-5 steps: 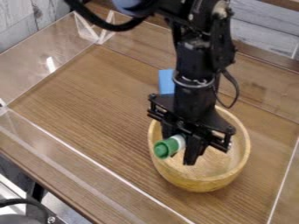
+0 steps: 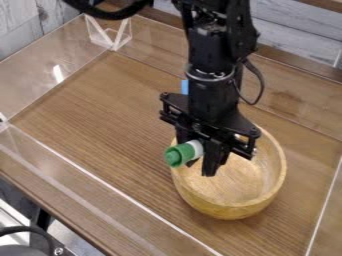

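Note:
The black gripper (image 2: pixel 209 150) is over a round tan wooden bowl (image 2: pixel 235 195), above its left side. A green and white cylindrical object (image 2: pixel 183 153) is at the gripper's fingers, tilted, near the bowl's left rim. The dark fingers hide part of it, and I cannot tell how firmly they hold it.
A blue object (image 2: pixel 185 88) is mostly hidden behind the arm. A clear plastic stand (image 2: pixel 110 32) is at the back left. The wooden table (image 2: pixel 80 120) is bare on the left. Black cables lie at the bottom left corner.
The gripper has moved up and to the left, carrying the green and white object from inside the bowl toward and slightly above its left rim.

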